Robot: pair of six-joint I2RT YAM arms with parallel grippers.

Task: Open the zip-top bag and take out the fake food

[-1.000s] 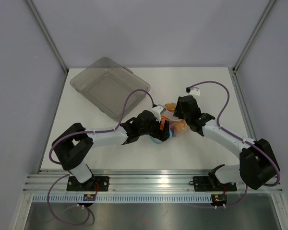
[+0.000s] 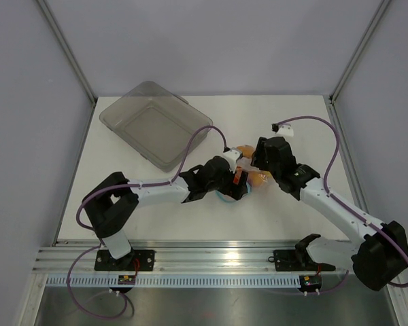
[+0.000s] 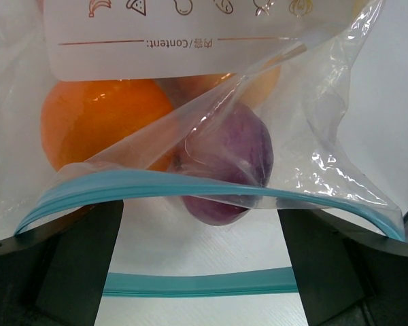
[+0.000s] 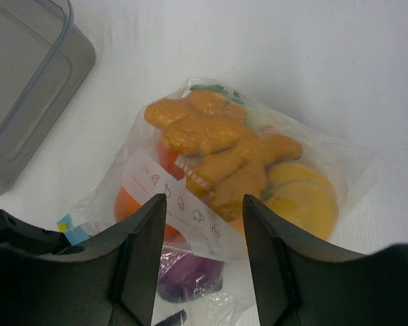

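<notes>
The zip top bag (image 4: 346, 160) holds fake food: an orange (image 3: 98, 119), a purple onion (image 3: 224, 153), brown ginger-like pieces (image 4: 217, 136) and a yellow piece (image 4: 302, 207). Its blue zip strips (image 3: 143, 185) are apart near my left gripper, which stands open at the bag's mouth, the white table showing between its fingers. My right gripper is over the bag, its fingertips part open, with the printed label below the gap; I cannot tell that it touches the bag.
A grey translucent plastic tray (image 2: 156, 125) lies at the back left of the table. The back right and front middle of the table have free room.
The right arm has moved to the right and slightly toward the front. The left arm has shifted a little to the right with the bag's mouth beneath it.
</notes>
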